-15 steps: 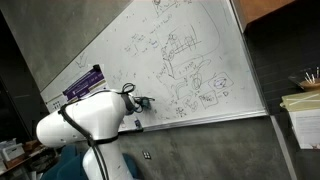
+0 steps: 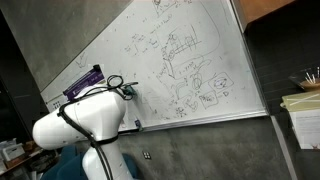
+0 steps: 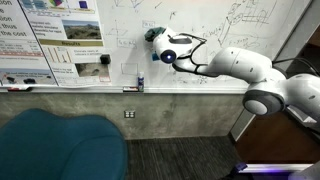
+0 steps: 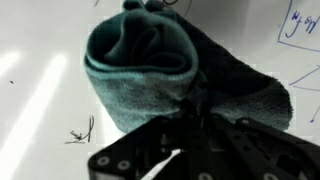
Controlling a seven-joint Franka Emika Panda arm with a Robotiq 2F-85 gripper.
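Note:
A dark teal cloth [image 4: 150, 70], bunched and folded, fills the middle of the wrist view. My gripper is shut on it, though the fingertips are mostly buried in the cloth. In exterior view 2 the cloth [image 3: 153, 34] shows as a small dark green patch at the end of the arm, close against the whiteboard [image 3: 120, 40]. Whether it touches the board cannot be told. Handwriting and a blue drawn box remain on the whiteboard [image 4: 40, 110] around the cloth. The arm hides most of the gripper in exterior view 1.
Posters [image 3: 75, 45] hang left of the gripper. Below runs the board's ledge [image 3: 100, 88] with a few small items on it. A teal chair [image 3: 65, 140] stands in front at the lower left. Shelves with papers [image 2: 305, 102] are at the far right.
Compared with a second ago, the arm's end has risen slightly along the board and shifted a little left. Over the last second hardly anything but the arm and the cloth has moved.

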